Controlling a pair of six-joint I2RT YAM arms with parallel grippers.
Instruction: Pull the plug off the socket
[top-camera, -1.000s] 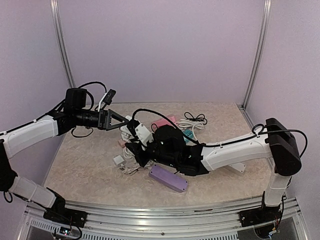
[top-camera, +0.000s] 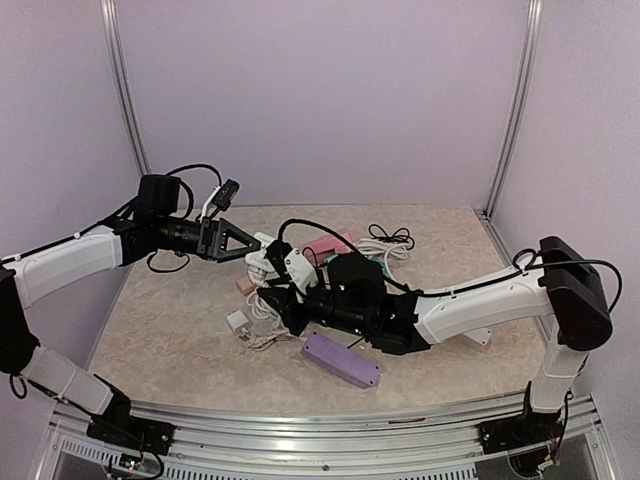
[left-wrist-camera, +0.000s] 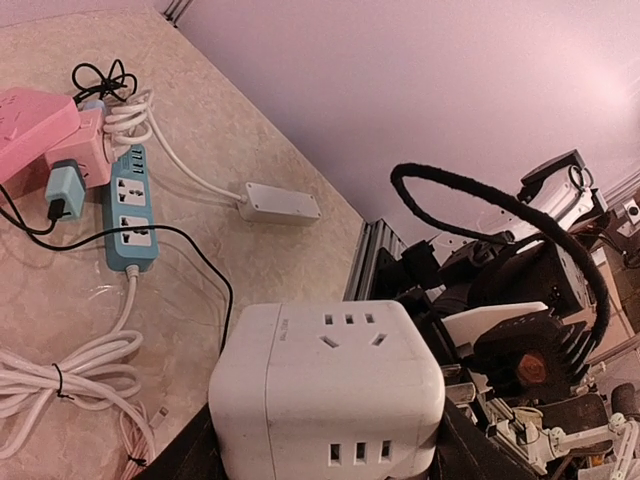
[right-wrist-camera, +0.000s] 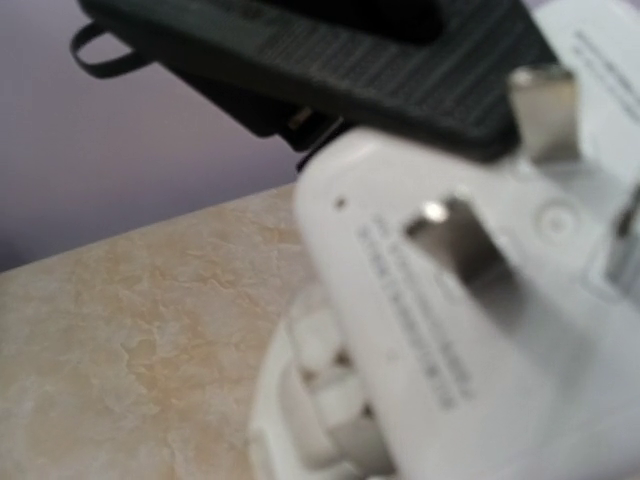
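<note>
A white cube socket (left-wrist-camera: 330, 385) with slots on several faces is held between the fingertips of my left gripper (top-camera: 256, 246), which is shut on it. The right wrist view shows a blurred white face with metal pins (right-wrist-camera: 465, 245), a dark finger lying across its top. Beside and below that face is a rounded white plug (right-wrist-camera: 320, 400), partly cut off by the frame. Close to the cube, my right gripper (top-camera: 266, 287) is shut on the plug; its fingertips are largely hidden. Whether plug and socket are apart does not show clearly.
A purple power strip (top-camera: 341, 360) lies below the right arm. Farther back are a pink box (left-wrist-camera: 35, 125), a teal power strip (left-wrist-camera: 131, 205) and a white strip (left-wrist-camera: 280, 203). Coiled white cable (left-wrist-camera: 75, 375) and a small white adapter (top-camera: 237, 321) lie on the table.
Both grippers have shifted slightly to the right together, keeping close to each other. The objects at the back look unmoved.
</note>
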